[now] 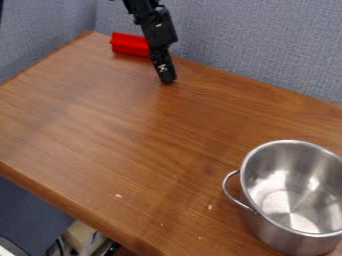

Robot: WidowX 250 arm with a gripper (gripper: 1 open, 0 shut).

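My black gripper [166,74] reaches down from the top of the view to just above the wooden table, near its back edge. It looks shut, with nothing visible between its fingers, though they are small and dark here. A red object [128,44], perhaps a roll or block, lies at the back of the table behind and left of the gripper, partly hidden by the arm. A steel pot [297,195] with a side handle stands at the front right.
The wooden table [127,130] is clear across the middle and left. A grey padded wall [261,50] runs behind it. The table's left front edge drops to a dark area with cables at the bottom left.
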